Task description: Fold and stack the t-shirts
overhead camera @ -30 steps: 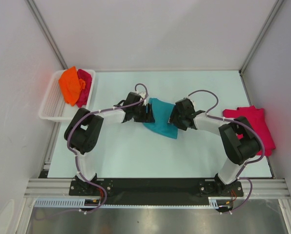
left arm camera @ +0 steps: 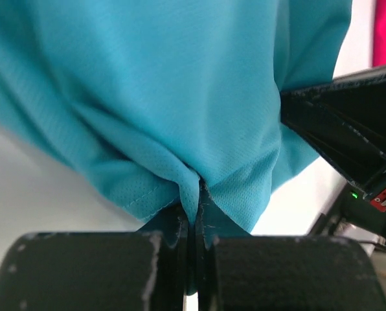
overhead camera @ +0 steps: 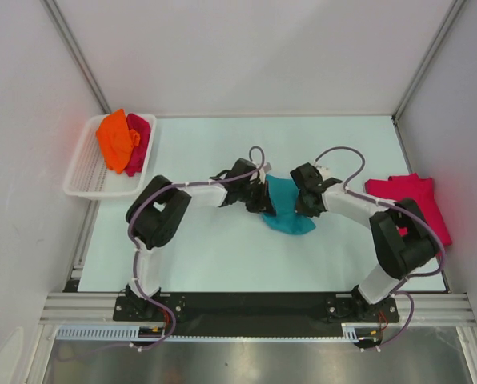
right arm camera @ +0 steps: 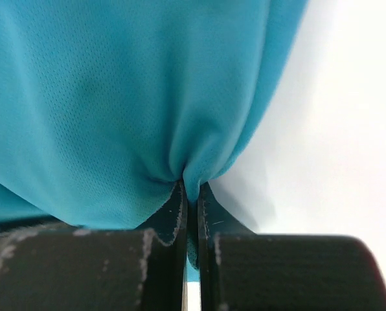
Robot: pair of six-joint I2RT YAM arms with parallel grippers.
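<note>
A bunched blue t-shirt (overhead camera: pixel 282 196) spans the space between my two grippers, near the middle of the white table. In the left wrist view my left gripper is shut, with a pinched fold of the blue cloth running down between its fingers. My right gripper is likewise shut on a gathered edge of the same shirt, as the right wrist view shows. The other arm's dark finger (left arm camera: pixel 335 123) touches the cloth at the right of the left wrist view. The shirt's far layers are partly hidden by both arms in the top view.
At the left back, a white basket (overhead camera: pixel 82 172) contains an orange cloth (overhead camera: pixel 116 140) and a dark red cloth (overhead camera: pixel 140 144). A pinkish-red folded shirt (overhead camera: pixel 414 196) lies at the table's right edge, partly beneath the right arm. Bare table (overhead camera: pixel 214 256) lies in front.
Both arms and the shirt have shifted to the right.
</note>
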